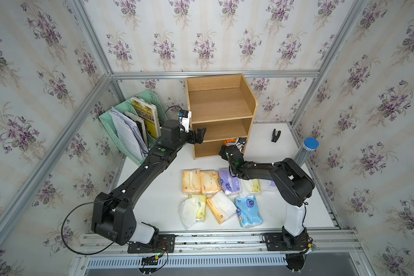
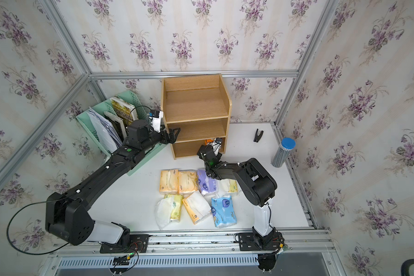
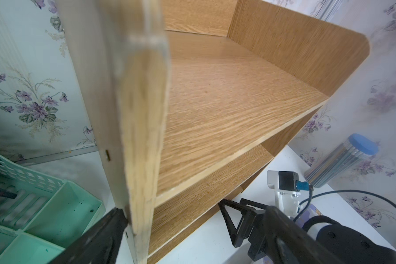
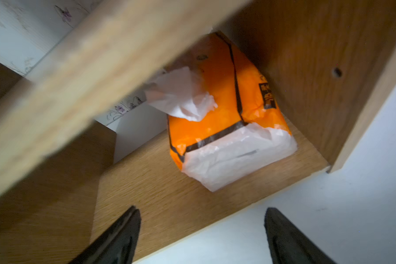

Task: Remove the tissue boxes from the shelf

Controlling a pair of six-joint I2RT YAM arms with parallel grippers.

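Observation:
An orange-and-white tissue pack (image 4: 220, 92) lies in the bottom compartment of the wooden shelf (image 1: 218, 103), against its right side, with white tissue out of its top. My right gripper stands open in front of it, the pack beyond the fingertips and nothing between them. My left gripper (image 1: 197, 135) is beside the shelf's left front edge at middle height; in the left wrist view its fingers flank the blurred foreground, their state unclear. Several removed tissue packs (image 1: 191, 181) lie on the table in front of the shelf.
A green basket (image 1: 110, 133) with books and papers stands left of the shelf. A blue-lidded cylinder (image 2: 283, 151) and a black tool (image 2: 257, 135) are on the table at right, where there is some clear space. The upper shelf levels are empty.

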